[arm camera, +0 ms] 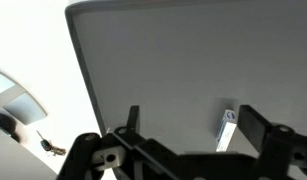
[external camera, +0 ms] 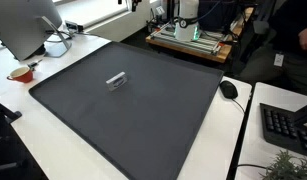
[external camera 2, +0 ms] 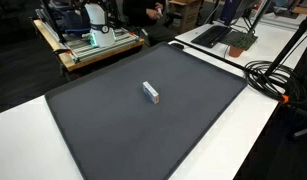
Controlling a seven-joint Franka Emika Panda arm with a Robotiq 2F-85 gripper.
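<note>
A small white oblong block (external camera: 116,81) lies on the dark grey mat (external camera: 143,125). From the other side, the block (external camera 2: 151,92) shows a reddish end and sits around the mat's middle. In the wrist view my gripper is open, its two dark fingers spread wide along the bottom edge. The white block (arm camera: 226,130) appears just inside the right finger (arm camera: 251,122), apparently on the mat below; the gap in height is hard to judge. Nothing is held between the fingers.
The mat is otherwise bare. Beside it stand a red cup (external camera: 21,74), a black mouse (external camera: 228,90), a keyboard (external camera: 288,130) and a plant (external camera: 291,165). A coil of black cable (external camera 2: 278,77) lies at the white table's edge.
</note>
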